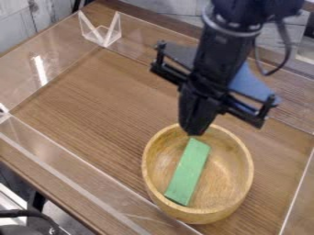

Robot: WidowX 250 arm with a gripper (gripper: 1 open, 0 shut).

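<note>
My gripper point(196, 122) is above a wooden bowl point(227, 188) at the lower middle right, its dark grey body filling the upper middle of the view. It looks shut, with nothing visible held. Inside the bowl lies a green rectangular block point(186, 174), slightly tilted along its length. How high the fingertips are over the bowl cannot be told exactly.
The wooden table point(80, 110) is clear to the left. A small clear wire-like object point(101, 35) stands at the upper left. Dark cables show at the lower left corner and near the top right.
</note>
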